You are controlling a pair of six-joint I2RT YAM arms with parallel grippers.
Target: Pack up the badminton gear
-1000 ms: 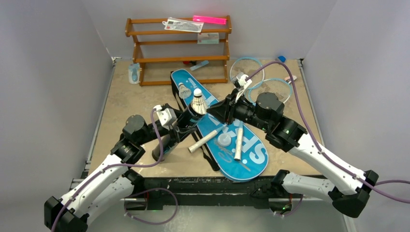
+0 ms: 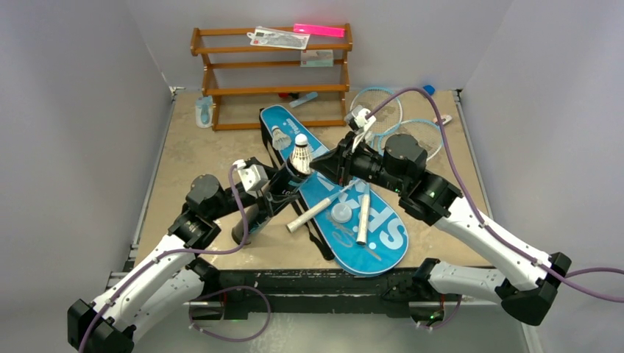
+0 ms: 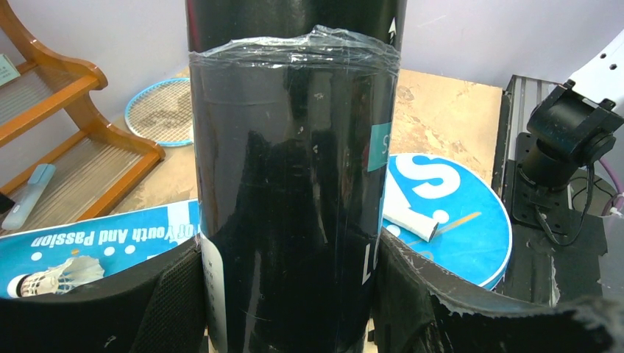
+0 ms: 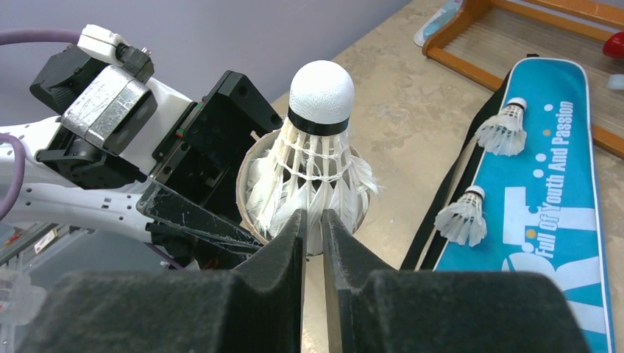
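Observation:
A black tube (image 2: 259, 215) stands tilted on the left, its open top toward the centre, and my left gripper is closed around its sides. A white feather shuttlecock (image 4: 320, 147) sits in the tube's mouth, cork up, its skirt partly inside the rim. My right gripper is shut on that skirt's near edge; exactly how much it pinches is hard to see. Below lies the blue racket bag (image 2: 390, 235). Two more shuttlecocks, one farther off (image 4: 502, 131) and one nearer (image 4: 462, 218), rest along its narrow end. Two rackets lie with heads (image 2: 417, 138) off the bag.
Across the bag are one racket handle (image 2: 313, 213), another handle (image 2: 363, 220) and a white round item (image 2: 341, 212). A wooden rack (image 2: 272, 91) stands at the back with small packages. On the table left of the bag, a small light-blue item sits by the rack's left foot.
My right gripper has shifted slightly left with the shuttlecock, which leans a little more over the tube. The left arm and tube stay in place.

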